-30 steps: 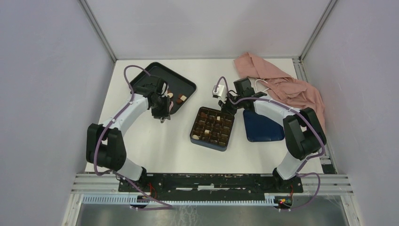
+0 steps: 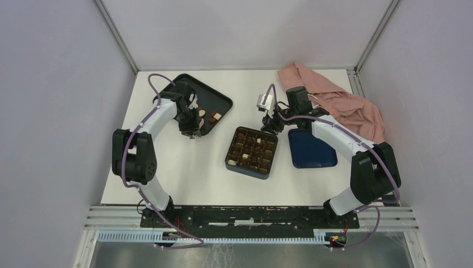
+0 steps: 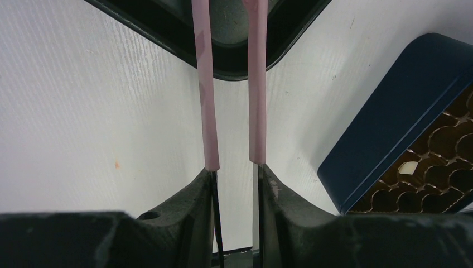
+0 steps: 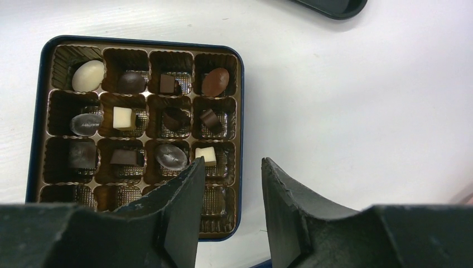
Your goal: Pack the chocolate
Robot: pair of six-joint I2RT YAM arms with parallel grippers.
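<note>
The chocolate box [image 2: 251,173] sits mid-table; in the right wrist view its compartments hold dark, brown and white chocolates, and several in the bottom row are empty. My right gripper is over the box's right edge, fingers apart with nothing seen between them. In the top view a black tray [image 2: 209,92] at back left holds a few chocolates [image 2: 217,116]. My left gripper is above that tray's near edge, its black fingers closed on pink tongs; the tongs' tips are cut off by the frame, so what they hold is unclear.
A dark blue lid [image 2: 312,153] lies right of the box. A pink cloth [image 2: 351,111] covers the back right. The white table is clear at front left and between tray and box.
My left gripper has sunk a little and shifted slightly toward the back; the right one has risen. The box, tray and lid have not moved.
</note>
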